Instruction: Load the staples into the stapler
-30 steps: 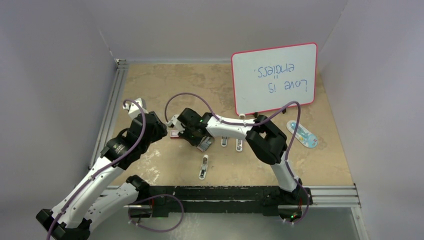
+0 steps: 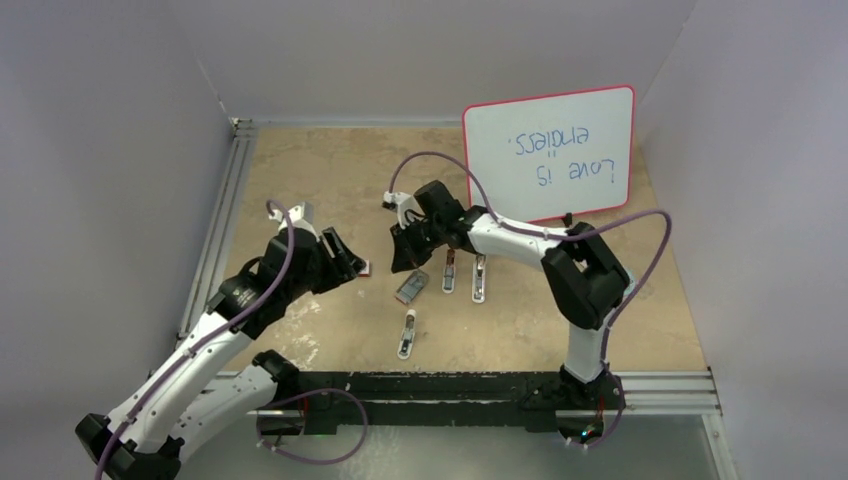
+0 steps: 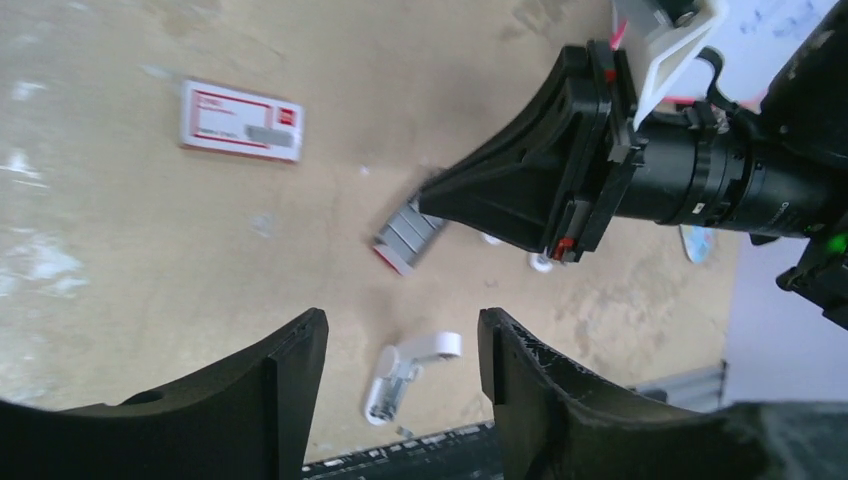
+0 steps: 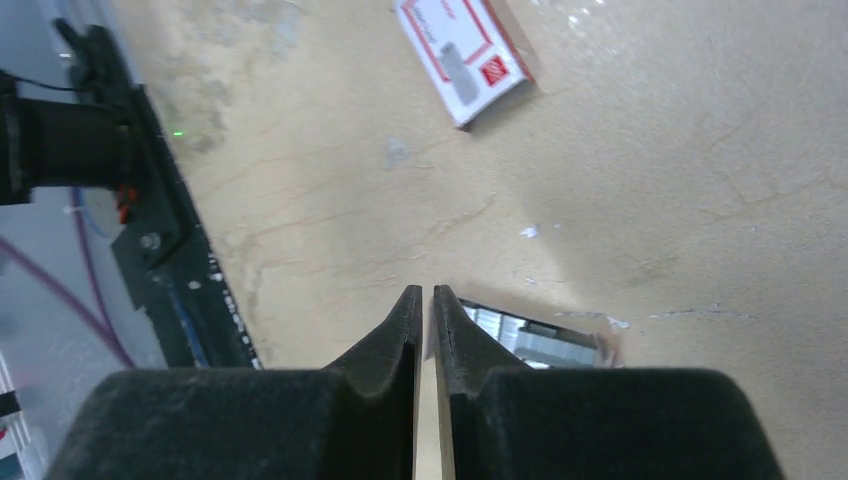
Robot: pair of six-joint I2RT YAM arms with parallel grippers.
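A red-and-white box (image 3: 240, 122) lies flat on the table, mostly covered by the left arm in the top view. To its right is an open tray of grey staple strips (image 2: 411, 287), also seen under the right fingertips in the right wrist view as a tray (image 4: 535, 338). Partly open and empty, my left gripper hangs above the table near the box. My right gripper is above the tray, its fingers nearly together; only a thin gap shows, with no object I can make out in it. An opened white stapler (image 2: 407, 335) lies nearest the front edge.
Two more narrow stapler-like pieces (image 2: 449, 272) lie right of the tray, partly under the right arm. A whiteboard (image 2: 550, 150) stands at the back right. Bare table lies behind both grippers and along the front right.
My left gripper has opened and shifted right, over the red-and-white box. The right gripper has drawn away to the right, and its arm now hides the blue item at the far right.
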